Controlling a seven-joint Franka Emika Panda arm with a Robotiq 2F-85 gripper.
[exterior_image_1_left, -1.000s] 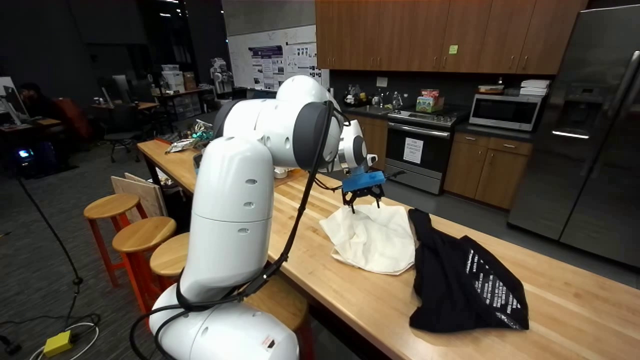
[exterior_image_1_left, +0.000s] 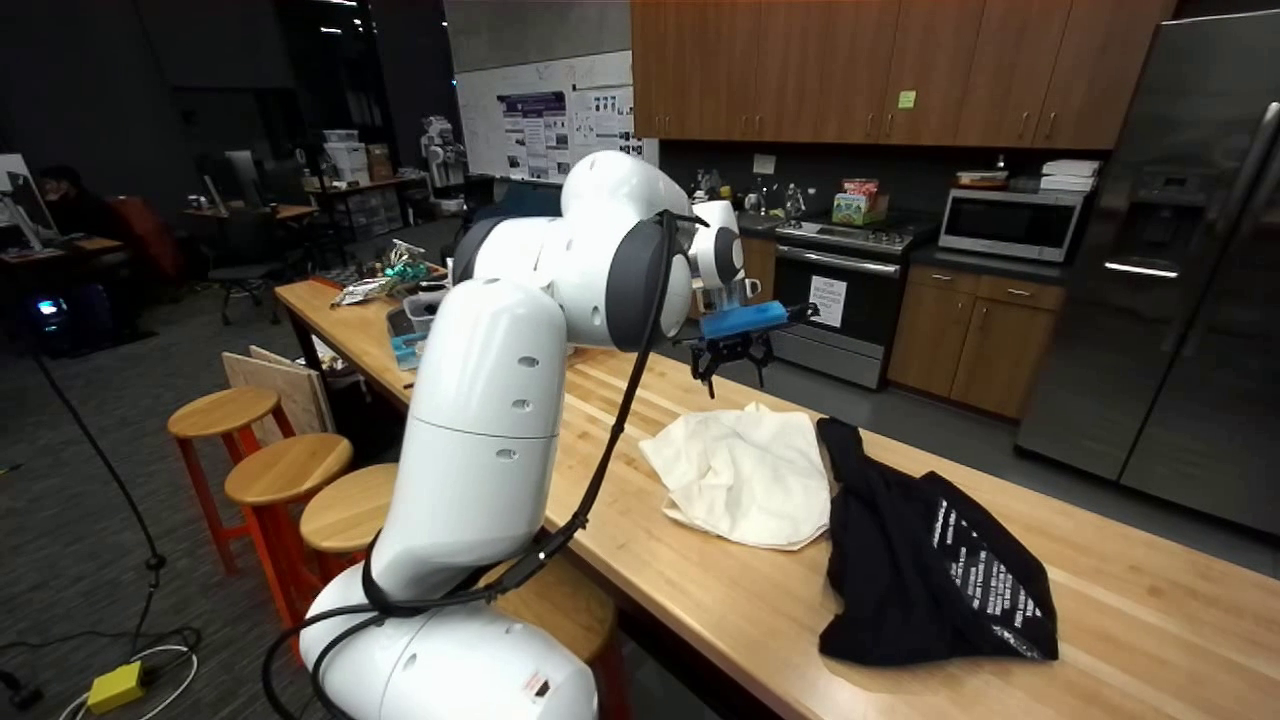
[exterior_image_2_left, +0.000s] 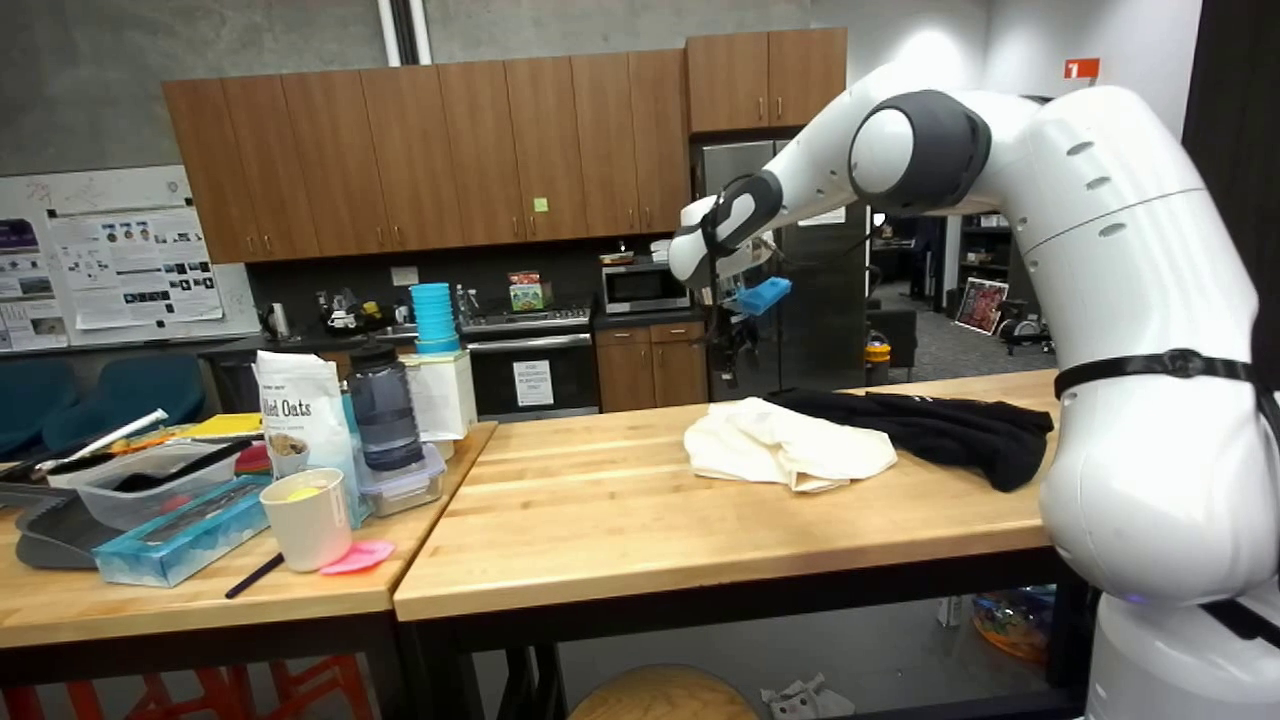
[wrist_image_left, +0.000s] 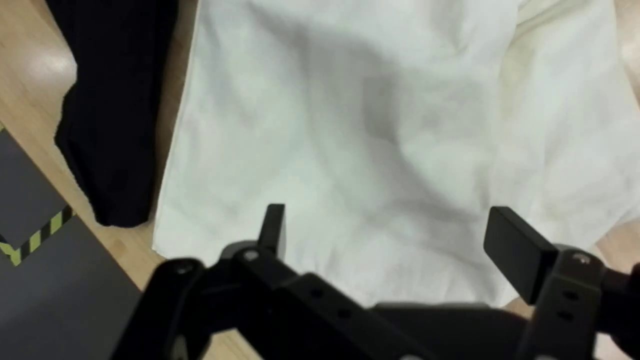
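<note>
Over the far edge of the wooden table hangs my gripper, open, with bare space between its two spread fingers. Below it in the wrist view spreads a cream cloth (wrist_image_left: 336, 150), apart from the fingers as far as I can tell. That cream cloth (exterior_image_1_left: 746, 474) lies rumpled and flat on the table in exterior view 1. Right beside it lies a black garment (exterior_image_1_left: 930, 564) with white print, likewise crumpled. In exterior view 2, the cream cloth (exterior_image_2_left: 786, 444) sits in front of the black garment (exterior_image_2_left: 948, 426), my gripper (exterior_image_2_left: 741, 342) raised behind them.
The wooden table (exterior_image_2_left: 564, 504) is clear to the left of the cloth. On the adjoining table stand an oats bag (exterior_image_2_left: 302, 414), a white mug (exterior_image_2_left: 307, 522), a dark bottle (exterior_image_2_left: 384, 414) and a tissue box (exterior_image_2_left: 186, 534). Stools (exterior_image_1_left: 288, 468) line the near side.
My gripper has risen and moved slightly toward the far side, away from the cream cloth. Both cloths lie as they did before.
</note>
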